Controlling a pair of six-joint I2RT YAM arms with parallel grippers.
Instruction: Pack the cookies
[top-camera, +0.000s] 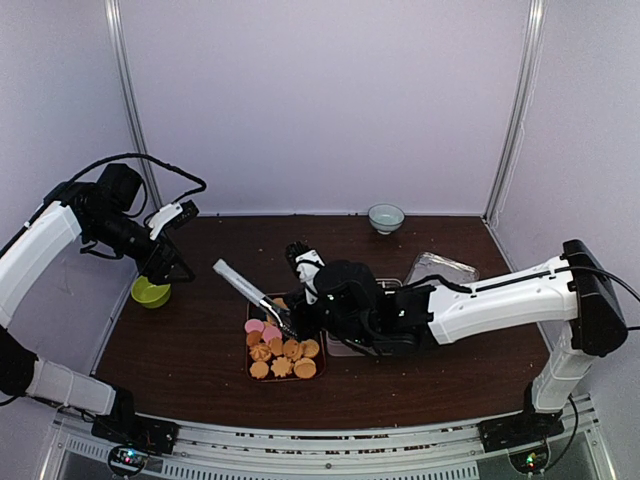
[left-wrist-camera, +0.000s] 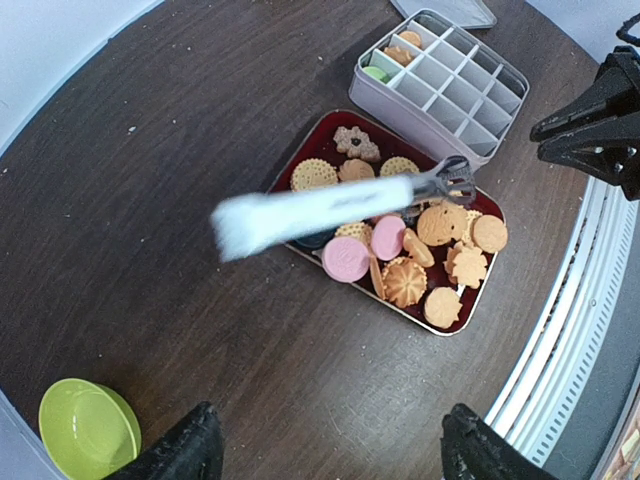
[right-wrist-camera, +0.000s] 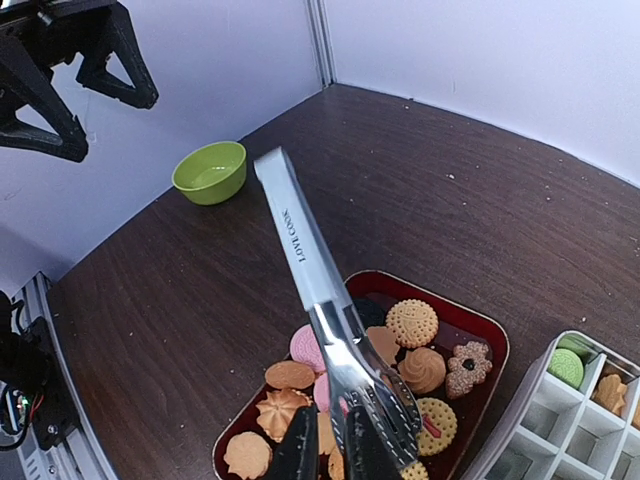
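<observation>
Assorted cookies fill a red tray (left-wrist-camera: 385, 315), among them pink rounds (left-wrist-camera: 346, 258) and flower shapes. Tongs (right-wrist-camera: 305, 260) with a long white handle slant over it, their metal head low among the cookies. My right gripper is at that metal end; it looks shut on the tongs, though the contact is partly hidden. A divided tin (left-wrist-camera: 450, 85) beside the tray holds a few cookies in some compartments. My left gripper (top-camera: 175, 270) hangs open at the left, high above the table, nothing between its fingers.
A green bowl (top-camera: 150, 293) stands at the left, a pale bowl (top-camera: 386, 218) at the back, and a clear lid (top-camera: 440, 270) behind the tin. The table between green bowl and tray is clear.
</observation>
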